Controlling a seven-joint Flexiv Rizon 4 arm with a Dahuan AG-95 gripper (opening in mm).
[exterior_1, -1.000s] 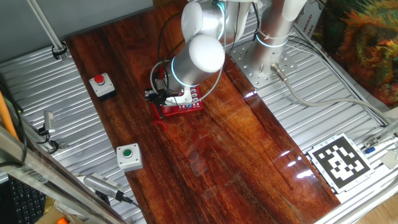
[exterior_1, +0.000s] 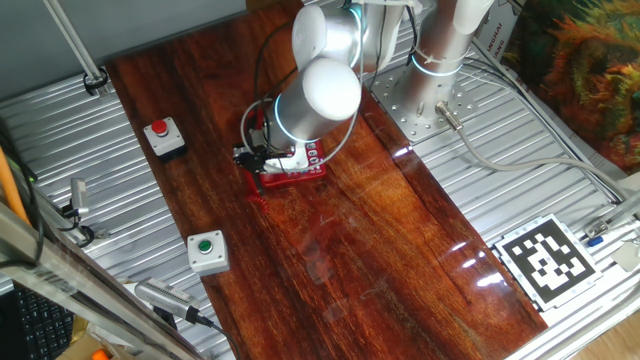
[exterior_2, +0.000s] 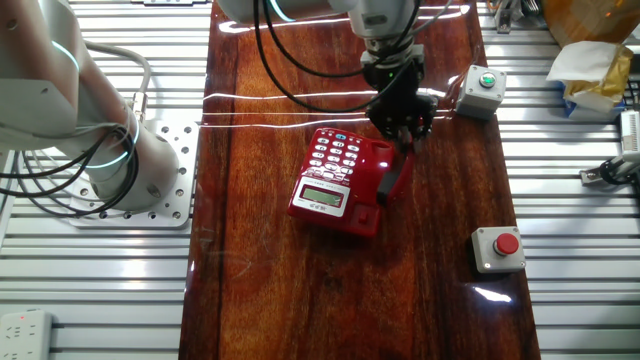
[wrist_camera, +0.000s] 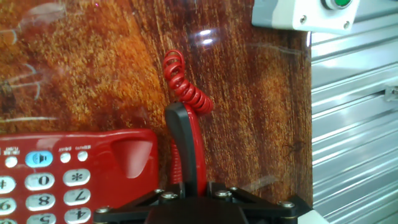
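Note:
A red desk telephone (exterior_2: 330, 180) lies on the brown wooden table, its keypad and small screen facing up. Its red and black handset (wrist_camera: 189, 143) stands on edge beside the base, out of its cradle, with the black inner side towards the keypad. My gripper is shut on the handset, one finger on either side of it. From the handset's far end a red coiled cord (wrist_camera: 185, 86) runs onto the table. In exterior view 1 the arm covers much of the telephone, and the gripper (exterior_1: 258, 166) is small and dark there.
A grey box with a green button (exterior_1: 207, 252) and another with a red button (exterior_1: 164, 137) stand along one table edge. Bare wood (exterior_1: 370, 270) stretches widely over the table's other half. Loose black cables hang around the arm.
The arm and gripper have shifted only very slightly over the telephone. The button boxes are where they were.

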